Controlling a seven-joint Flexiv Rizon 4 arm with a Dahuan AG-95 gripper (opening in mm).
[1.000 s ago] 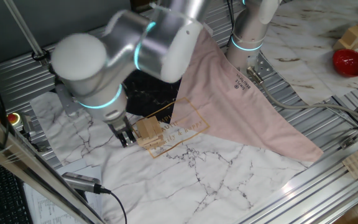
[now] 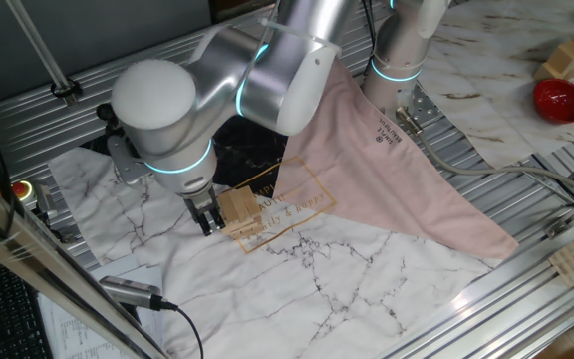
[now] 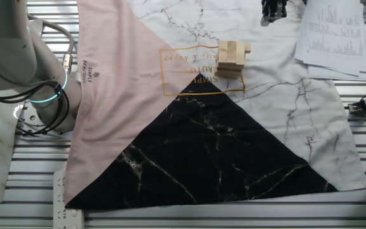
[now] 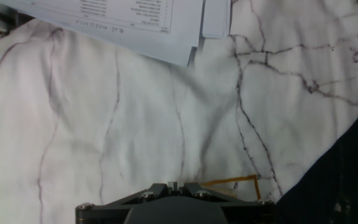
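Observation:
A small stack of pale wooden blocks (image 2: pixel 239 211) sits on the patterned cloth (image 2: pixel 327 289), over its gold printed frame. In exterior view 2 the same wooden blocks (image 3: pixel 232 58) rest just above the tip of the black triangle. My gripper (image 2: pixel 207 221) points down at the left of the stack in exterior view 1. Exterior view 2 shows the gripper (image 3: pixel 272 14) at the top edge, apart from the blocks. The wrist view has the gripper shut, its fingertips meeting with nothing visible between them.
Printed papers (image 3: pixel 337 35) lie along the cloth's edge. Beyond the arm's base are a red bowl (image 2: pixel 562 102) and more wooden blocks (image 2: pixel 569 58). A cabled device (image 2: pixel 131 292) lies at the near left. Much of the cloth's white part is bare.
Over the last second my arm has shifted slightly to the right in exterior view 1, bringing the gripper a little nearer the stack. The blocks look unmoved.

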